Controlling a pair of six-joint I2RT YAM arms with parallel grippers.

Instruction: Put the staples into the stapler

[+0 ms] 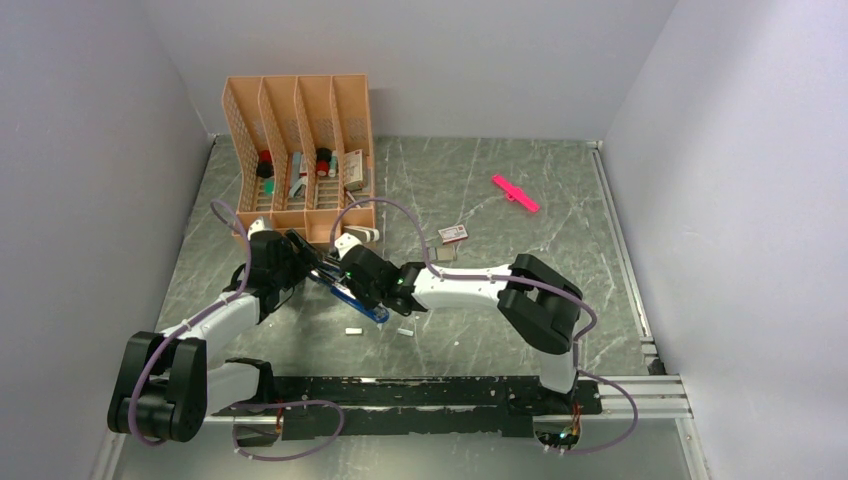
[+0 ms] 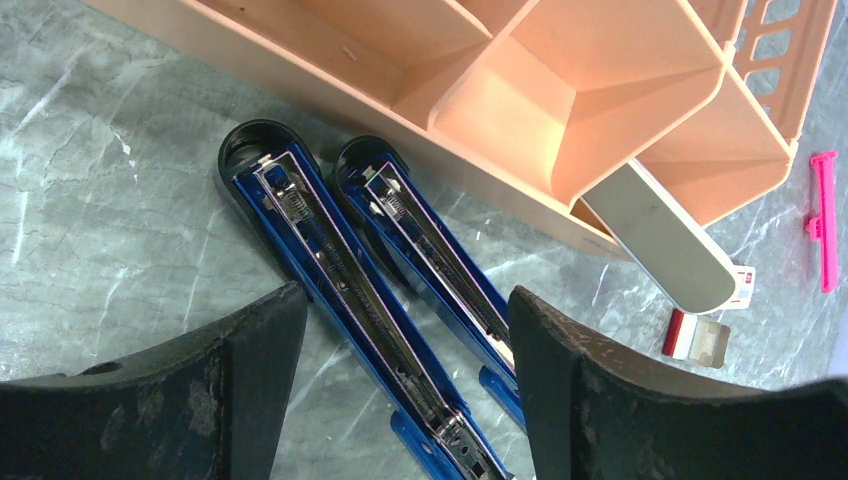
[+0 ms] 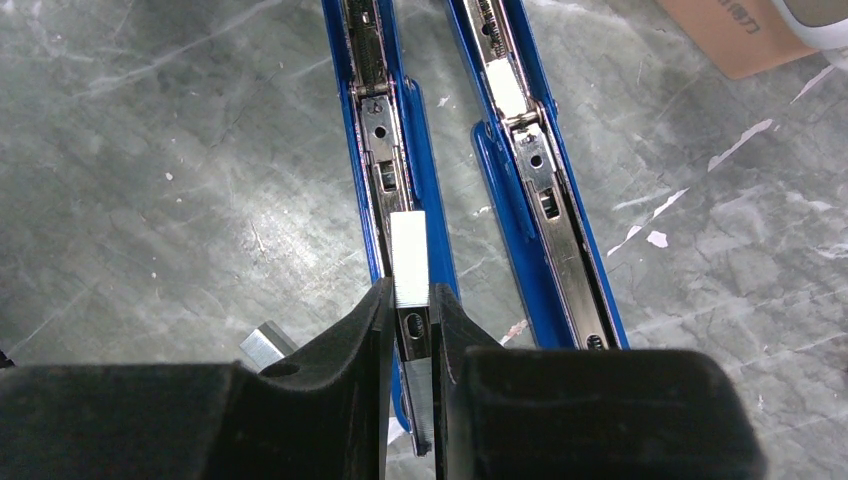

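Note:
Two blue staplers lie side by side with their metal magazines exposed, the near stapler (image 2: 345, 270) and the far stapler (image 2: 420, 235). Open but not wide, my left gripper has its fingers on either side of the staplers and seems to grip neither. In the right wrist view, a bright staple strip (image 3: 408, 255) lies lengthwise over the near stapler's magazine. My right gripper is shut on the strip's near end at its fingertips. Whether the strip touches the magazine cannot be told. A whitish piece (image 3: 507, 88) sits in the far stapler's magazine.
A peach organizer (image 1: 300, 222) stands just behind the staplers. Two loose staple strips, one strip (image 1: 354, 331) and another (image 1: 405, 332), lie in front. A small box (image 1: 453, 233) and a pink object (image 1: 516, 193) are to the right, where the table is mostly clear.

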